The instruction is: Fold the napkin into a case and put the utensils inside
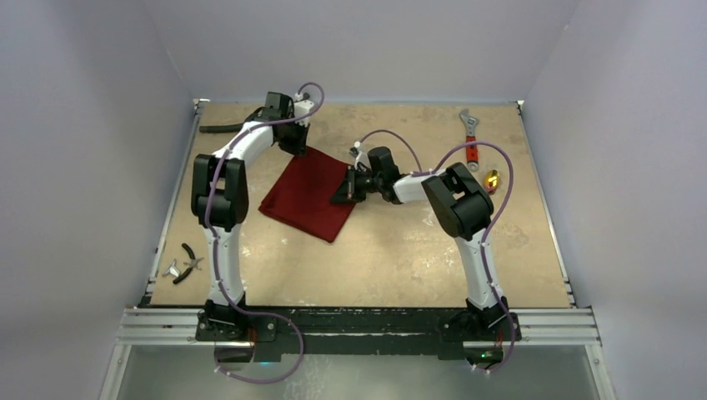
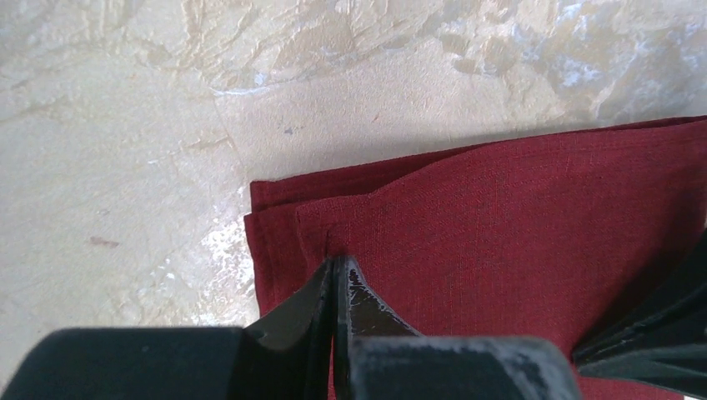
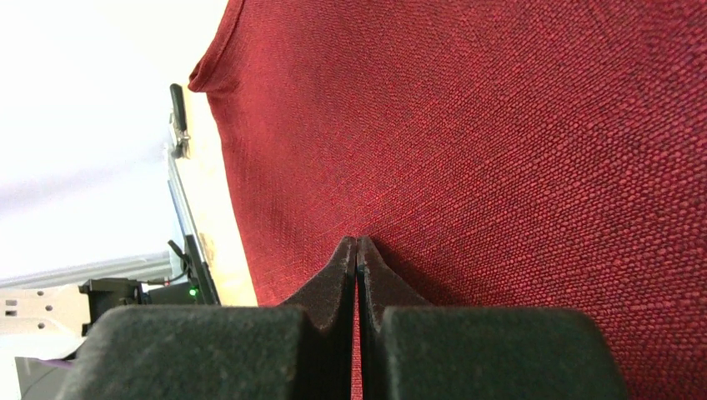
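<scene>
The dark red napkin (image 1: 304, 204) lies folded in a tilted square left of the table's middle, its layered far corner (image 2: 275, 233) showing in the left wrist view. My left gripper (image 1: 300, 150) is shut at that far corner, its fingertips (image 2: 350, 275) down on the cloth; whether cloth is pinched between them I cannot tell. My right gripper (image 1: 348, 193) is shut low on the napkin's right part, its tips (image 3: 367, 267) against the cloth, with no clear fold between them.
A wrench (image 1: 469, 142) and a shiny gold item (image 1: 492, 179) lie at the right. Pliers (image 1: 185, 271) and a small silver tool lie front left, a dark bar (image 1: 217, 128) back left. The front middle is clear.
</scene>
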